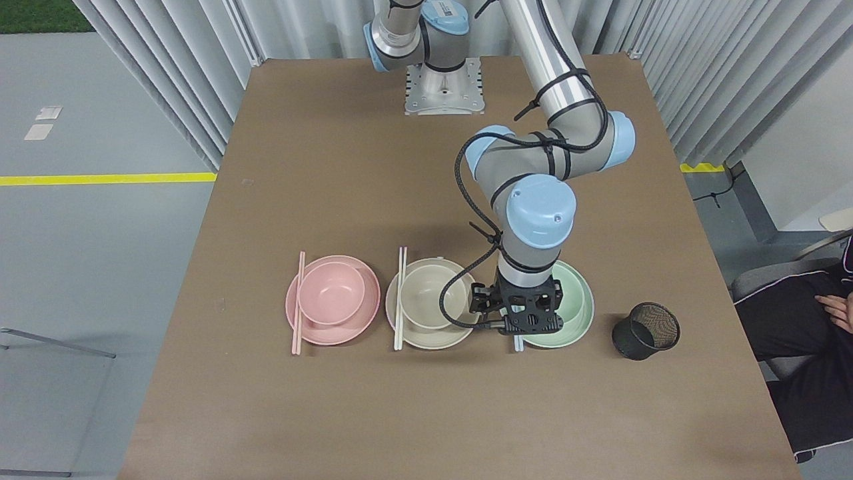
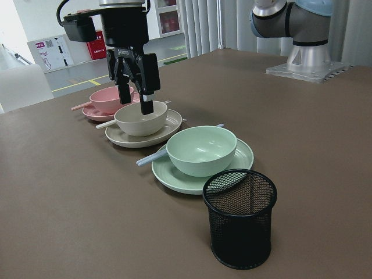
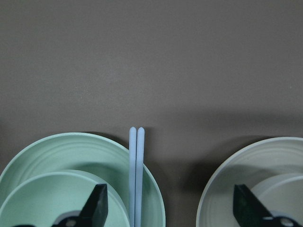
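Note:
My gripper (image 2: 132,93) hangs open above the cream and green settings, its fingers apart with nothing held. In the wrist view, a pair of pale blue chopsticks (image 3: 136,175) lies between the fingertips, on the green plate (image 3: 75,149) beside the green bowl (image 3: 47,203). The cream bowl (image 2: 139,122) on its plate (image 3: 227,184), with cream chopsticks (image 1: 400,304), sits alongside. A pink bowl (image 1: 331,292) on a pink plate (image 1: 352,328) with pink chopsticks (image 1: 298,320) is at the left. My arm hides part of the green setting in the front view.
A black mesh cup (image 1: 646,331) stands right of the green setting. The robot base (image 1: 444,96) is at the table's back. The table's front edge is clear. A seated person's hand (image 1: 836,312) is beyond the right edge.

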